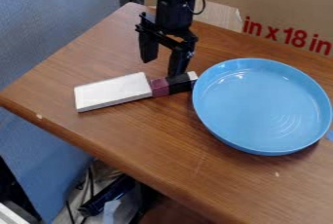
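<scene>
My black gripper [164,55] hangs over the wooden table [78,140], its fingers apart and pointing down, just above and behind a long bar. The bar has a white section [112,92] on the left and a dark maroon-and-black end [173,84] on the right, close to one fingertip; whether they touch I cannot tell. A large light-blue plate [260,106] lies to the right, its rim beside the bar's dark end.
A cardboard box [281,4] with red lettering stands behind the table. A blue surface and some clutter lie beyond the table's left and front edge. The table's back left and front middle are clear.
</scene>
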